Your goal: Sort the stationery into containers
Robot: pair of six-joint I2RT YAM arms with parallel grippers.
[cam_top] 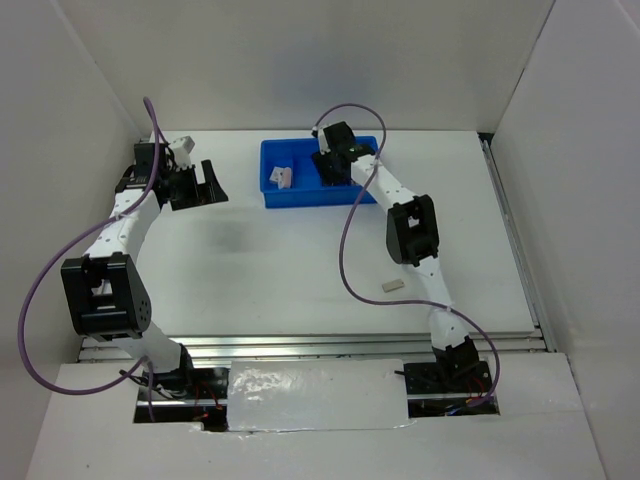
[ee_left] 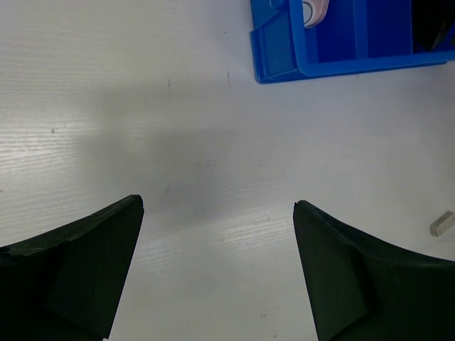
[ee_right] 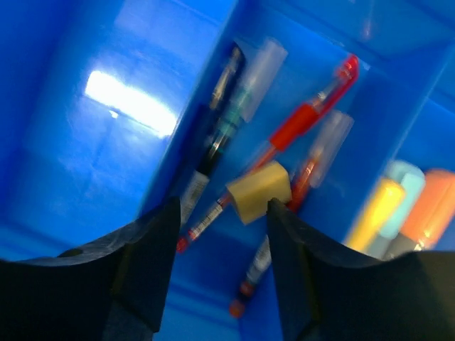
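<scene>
A blue divided container stands at the back centre. My open right gripper hangs over its right part. In the right wrist view, a compartment holds a red pen, several other pens and a tan block; beside it lie yellow and orange items. A pinkish white item lies in the left part. My left gripper stands open and empty over the table, left of the container.
A small beige block lies on the table's right front. The middle and left front of the white table are clear.
</scene>
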